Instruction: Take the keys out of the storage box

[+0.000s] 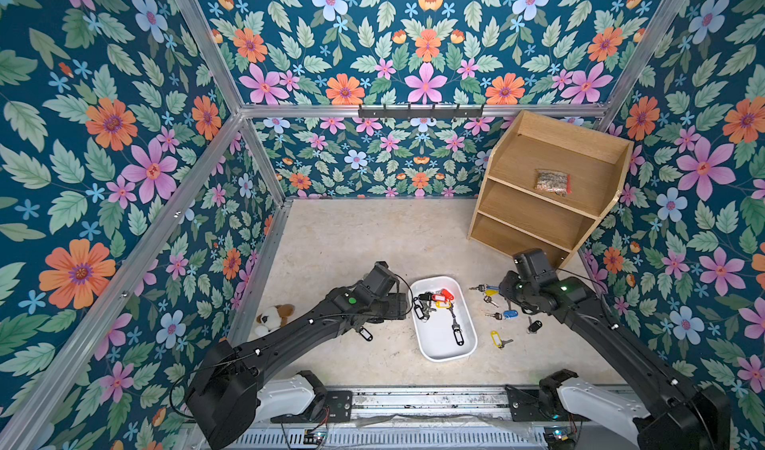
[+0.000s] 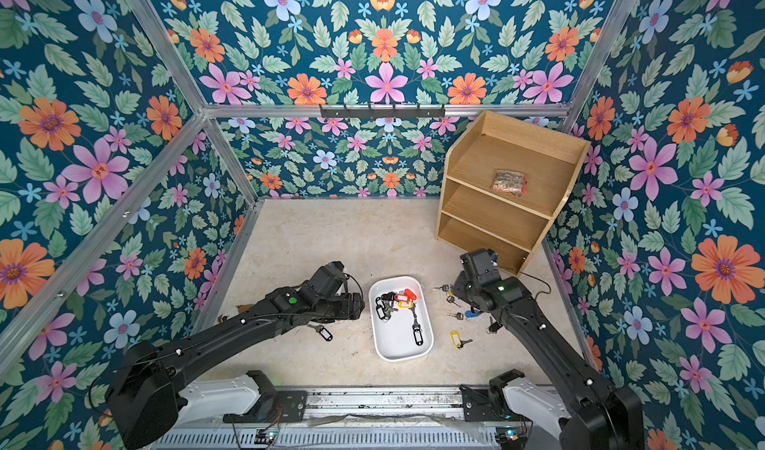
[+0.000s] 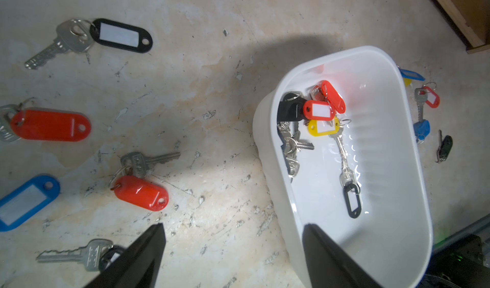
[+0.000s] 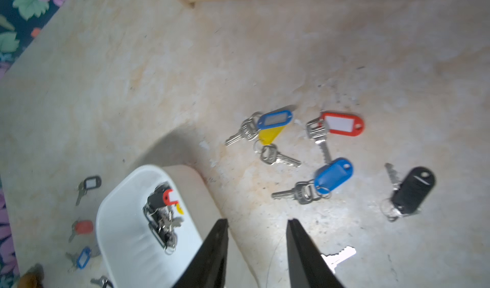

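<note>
A white storage box (image 1: 446,346) stands mid-table. Inside lie several keys with red tags (image 3: 320,110), a yellow tag (image 3: 323,127) and black tags; a key with a black-framed tag (image 3: 352,200) rests apart on the box floor. My left gripper stands open over the table just left of the box, one finger in front of its near wall in the left wrist view. Right of the box, my right gripper is partly open with nothing between its fingers, above the table. Loose keys with a blue tag (image 4: 333,175), a red tag (image 4: 343,123) and a black fob (image 4: 413,190) lie around there.
More tagged keys lie left of the box, including a red tag (image 3: 141,192) and a blue tag (image 3: 29,202). A wooden shelf (image 1: 550,167) stands at the back right, a plush toy (image 1: 272,320) at the left. The table's back left is clear.
</note>
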